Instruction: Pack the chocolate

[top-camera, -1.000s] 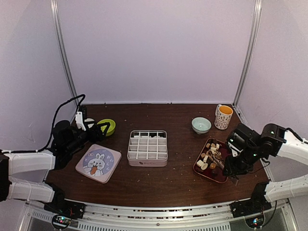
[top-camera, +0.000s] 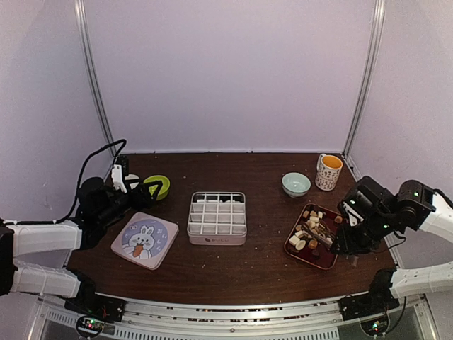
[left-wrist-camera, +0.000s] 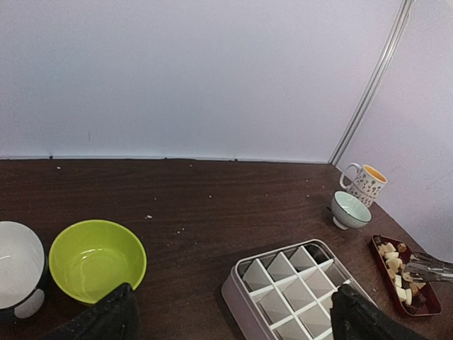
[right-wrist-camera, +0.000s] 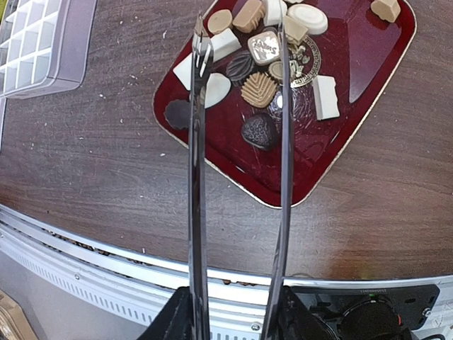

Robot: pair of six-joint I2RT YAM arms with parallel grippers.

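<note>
The red tray (right-wrist-camera: pixel 325 149) holds assorted chocolates, among them a dark one (right-wrist-camera: pixel 259 132), a ridged milk one (right-wrist-camera: pixel 258 89) and white pieces. My right gripper, with long metal tong tips, hangs over the tray, tips apart, with chocolates seen between and beneath them; nothing is clearly held. A pink compartment box (top-camera: pixel 216 239) with white dividers stands mid-table; no chocolates show in it. Its lid (top-camera: pixel 163 234) with a rabbit lies to its left. My left gripper is open and empty above the left of the table, near a green bowl (left-wrist-camera: pixel 97 255).
A pale blue bowl (top-camera: pixel 296 183) and a patterned mug (top-camera: pixel 328 173) stand behind the tray. A white bowl (left-wrist-camera: pixel 15 262) sits beside the green one. The table is clear around the box's back and front; walls enclose the back and sides.
My right arm has shifted slightly about the tray, its gripper and tong tips changing position over the chocolates. The left arm, box, lid and bowls are unchanged.
</note>
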